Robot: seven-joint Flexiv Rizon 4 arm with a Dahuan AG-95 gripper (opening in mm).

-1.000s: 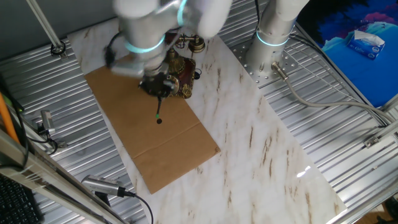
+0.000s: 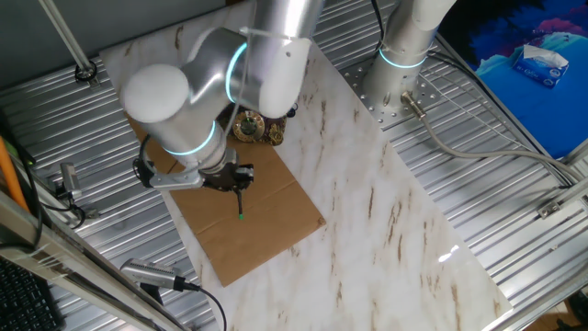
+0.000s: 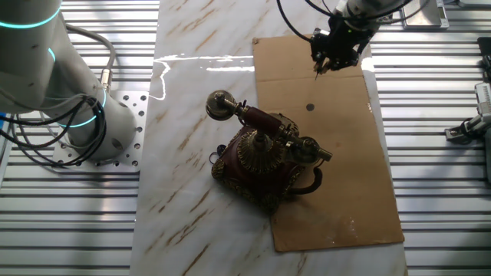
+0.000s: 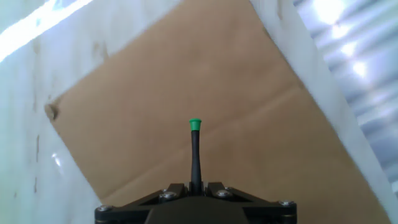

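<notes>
My gripper [image 2: 241, 182] is shut on a thin black stick [image 4: 196, 155] with a green tip [image 4: 195, 124]. In the wrist view the stick points straight out from between the fingers. A flat sheet of brown cardboard [image 2: 259, 221] lies below; whether the tip touches it I cannot tell. A dark round spot [image 3: 310, 107] shows on the cardboard in exterior view 2, where the gripper [image 3: 322, 65] is at the upper edge of the sheet. An ornate dark-red and brass telephone [image 3: 257, 165] stands partly on the cardboard, its handset [image 3: 263, 121] lying across the cradle.
Around the cardboard, the marble-patterned tabletop [image 2: 367, 239] is largely clear. A metal cylinder with a cable [image 2: 152, 273] sits beside the table. The base of my own arm [image 2: 404, 55] rises at the back right, with a tissue box [image 2: 540, 66] beyond it.
In exterior view 1 the gripper has moved down the frame, over the cardboard and away from the phone. The stick stayed in the gripper.
</notes>
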